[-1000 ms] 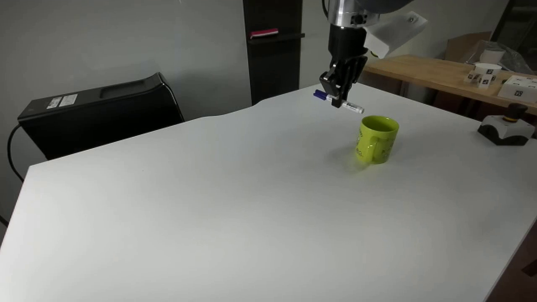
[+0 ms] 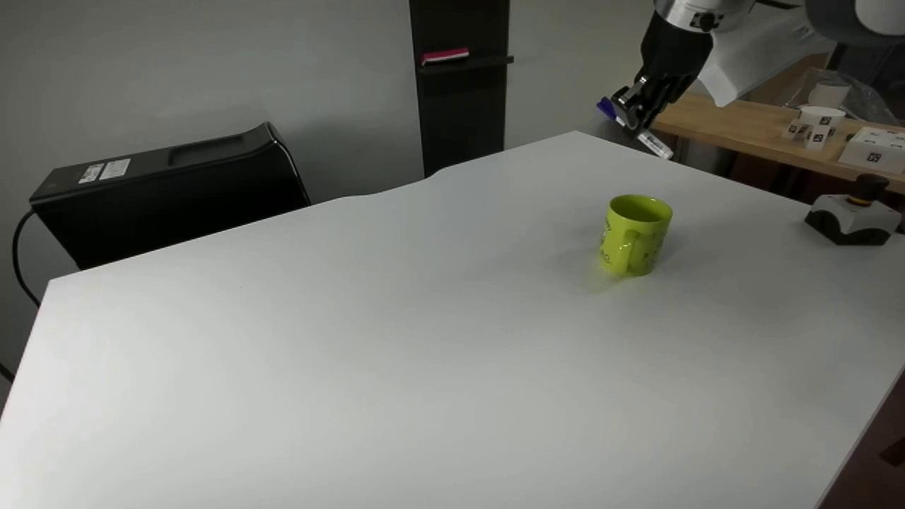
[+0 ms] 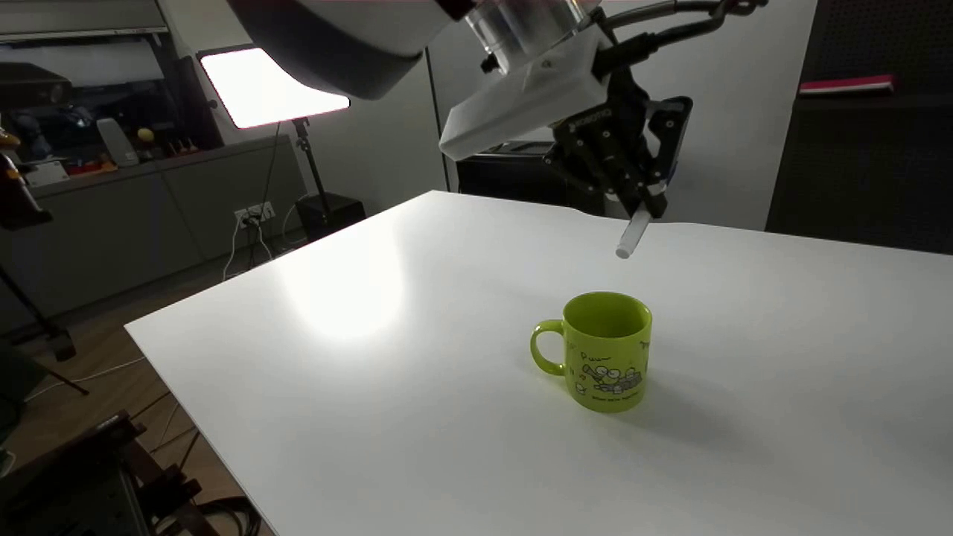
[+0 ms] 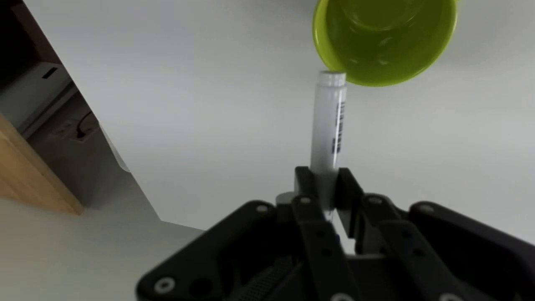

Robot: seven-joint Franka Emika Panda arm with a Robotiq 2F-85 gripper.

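A white marker with a blue cap is clamped across my gripper, which is shut on its middle. In the wrist view the marker's white barrel points away from the fingers, its plain end overlapping the near rim of the green mug. Exterior view 2 shows that end tilted downward, in the air above and apart from the mug. The mug stands upright on the white table; its inside looks empty in the wrist view. Most of the cap is hidden behind the gripper there.
The white table is otherwise bare around the mug. A stop-button box stands at its right edge. Beyond the table is a wooden bench with white boxes and cups; a black case stands behind the left side.
My gripper has moved up and to the right in exterior view 1, carrying the marker. The marker now slopes more steeply, plain end down. The mug has stayed in place.
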